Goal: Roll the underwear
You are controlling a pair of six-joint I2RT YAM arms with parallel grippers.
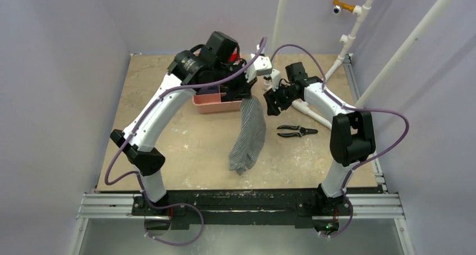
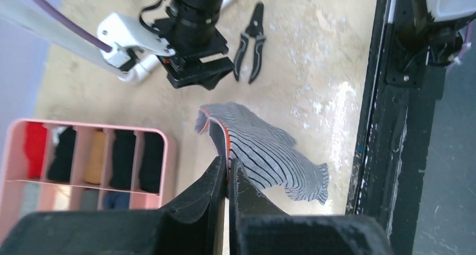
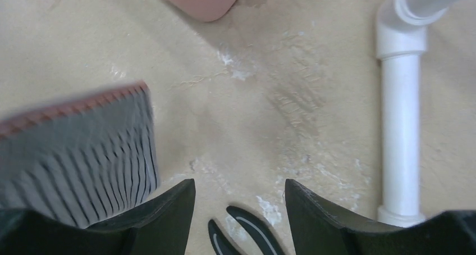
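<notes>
The grey striped underwear (image 1: 247, 137) hangs from my left gripper (image 1: 245, 95), which is shut on it high above the table. In the left wrist view, the cloth (image 2: 269, 154) with its orange edge runs up to the shut fingertips (image 2: 227, 168). My right gripper (image 1: 272, 103) stands open just right of the cloth, nothing between its fingers; in the right wrist view the blurred cloth (image 3: 84, 154) is beside its left finger.
A pink divided organizer (image 1: 216, 106) with folded items is at the back, partly hidden by my left arm. Black pliers (image 1: 306, 131) lie right of the cloth. White pipes (image 1: 314, 115) stand at the right. The left table area is bare.
</notes>
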